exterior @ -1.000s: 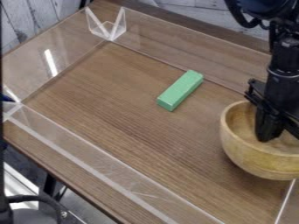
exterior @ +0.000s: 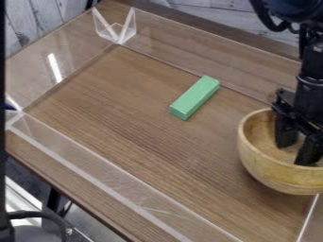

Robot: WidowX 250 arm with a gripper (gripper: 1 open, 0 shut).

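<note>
A tan wooden bowl (exterior: 267,170) sits at the right edge of the wooden table. My black gripper (exterior: 296,140) reaches down from the upper right into the bowl, its lower part partly hidden by the bowl and by itself. Whether anything is between its fingers cannot be seen. A green block (exterior: 195,96) lies on the table, left of and above the bowl, apart from it.
The wooden table (exterior: 120,142) is largely clear on the left and middle. A clear plastic piece stands at the back left edge. Black equipment shows at the lower left corner.
My gripper has shifted slightly within the bowl, its dark lower parts now looking a little different. The bowl and green block show little or no movement.
</note>
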